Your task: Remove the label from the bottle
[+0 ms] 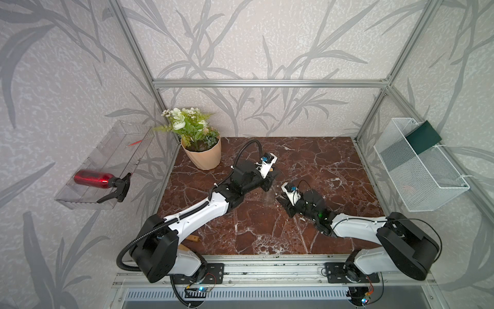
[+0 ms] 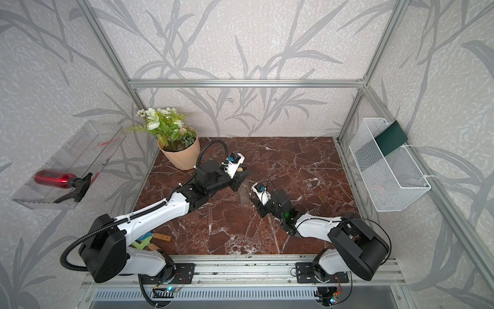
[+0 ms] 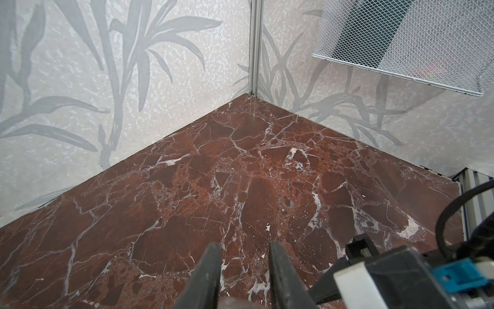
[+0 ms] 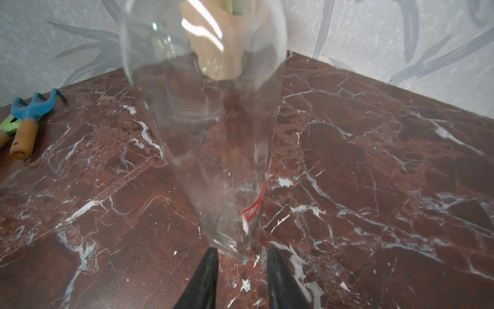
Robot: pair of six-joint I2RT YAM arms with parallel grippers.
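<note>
The bottle [image 4: 216,128] is clear and fills much of the right wrist view, narrowing toward its lower end. A small red patch [image 4: 252,210], which may be part of the label, shows on the bottle's lower right side. From above the bottle is only faintly visible. My left gripper is shut on it; a brownish piece [image 3: 239,303] shows between its fingers at the bottom edge of the left wrist view. My right gripper stands open near the bottle's lower end, its fingers apart and nothing seen between them.
A flower pot [image 1: 204,156] stands back left. Garden tools [image 2: 149,239] lie front left by the left arm's base. A wire basket [image 1: 427,170] hangs on the right wall, a clear tray [image 1: 85,205] holding a red bottle [image 1: 92,178] on the left. The back right is clear.
</note>
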